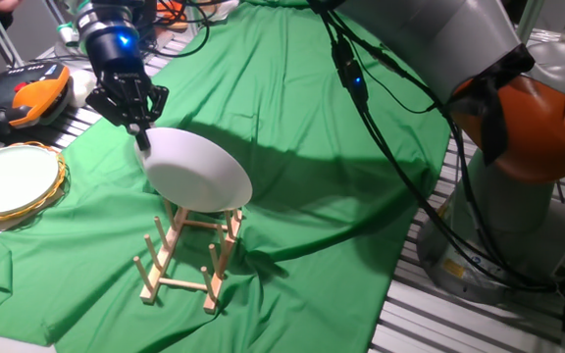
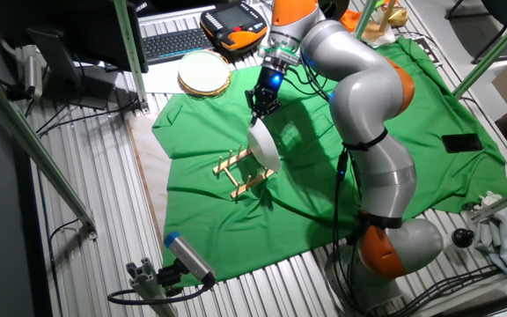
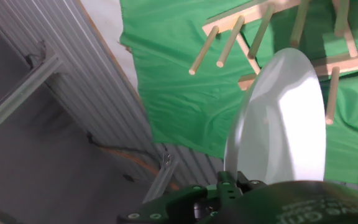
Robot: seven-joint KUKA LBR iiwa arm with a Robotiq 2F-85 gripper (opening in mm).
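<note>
A white plate [image 1: 194,171] is tilted on edge over the far end of a wooden dish rack [image 1: 163,257] with upright pegs. My gripper [image 1: 142,140] is shut on the plate's rim, at the upper left in exterior view 1. In the wrist view the plate [image 3: 284,124] rises from the fingertips towards the rack's pegs [image 3: 263,31]. The plate's lower edge is close to the rear pegs; whether it touches them I cannot tell. From above, in exterior view 2, the plate [image 2: 262,146] covers one end of the rack [image 2: 232,182].
Green cloth [image 1: 312,255] lies wrinkled under the rack, with free room to its right. To the left sits a round woven-rimmed tray [image 1: 13,179], with an orange and black device [image 1: 39,96] behind it. My arm's base [image 1: 498,235] stands at the right.
</note>
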